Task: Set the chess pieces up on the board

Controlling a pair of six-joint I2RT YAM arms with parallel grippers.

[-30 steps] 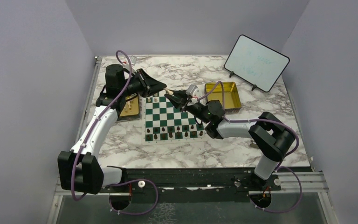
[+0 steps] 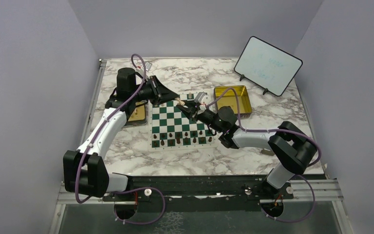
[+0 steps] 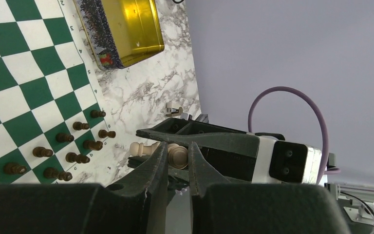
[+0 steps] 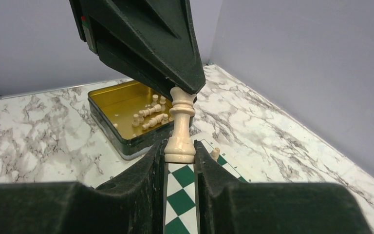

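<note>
Both grippers meet above the back of the green-and-white chessboard (image 2: pixel 170 122). A cream chess piece (image 4: pixel 180 131) lies between them. In the left wrist view my left gripper is shut on it at its round end. In the right wrist view the piece's base sits between the fingertips of my right gripper, with the other arm's finger at its top; whether the right fingers grip it is hard to tell. Dark pieces (image 3: pixel 14 167) stand in rows on the board's near side. A few cream pieces are at the far side, partly hidden.
A gold tin (image 4: pixel 117 102) holds several cream pieces. Another gold tin (image 2: pixel 238 97) sits right of the board. A whiteboard (image 2: pixel 268 63) stands at the back right. The marble table's front is clear.
Both arms and the piece between them have moved slightly to the right and a little down in the top view. The pieces on the board look unchanged.
</note>
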